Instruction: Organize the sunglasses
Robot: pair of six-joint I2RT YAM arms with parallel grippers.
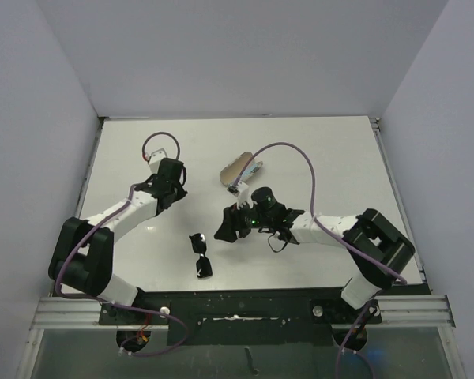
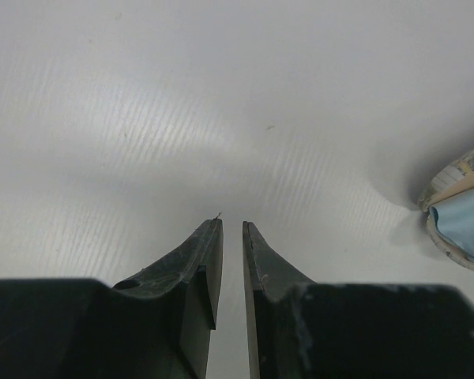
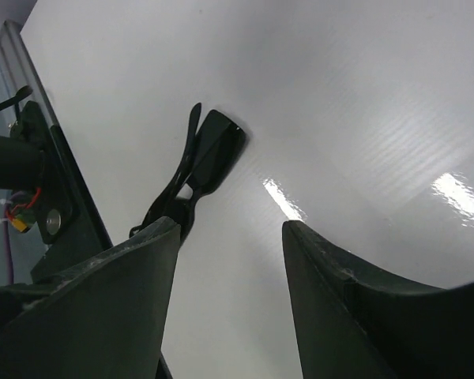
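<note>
Black sunglasses (image 1: 201, 255) lie on the white table toward its front edge, left of centre; in the right wrist view the sunglasses (image 3: 213, 154) show one lens and an arm, their near end partly behind a finger. My right gripper is open and empty, above the table to the right of them. The tan case (image 1: 235, 168) sits at the table's back middle, open, with a light-blue lining (image 2: 466, 221) seen in the left wrist view. Left of that case, my left gripper is shut, nothing showing between its fingertips.
Bare white table (image 1: 324, 142) stretches across the back right, and the left rear is clear too. A dark front rail (image 1: 237, 304) runs along the near edge, close to the sunglasses.
</note>
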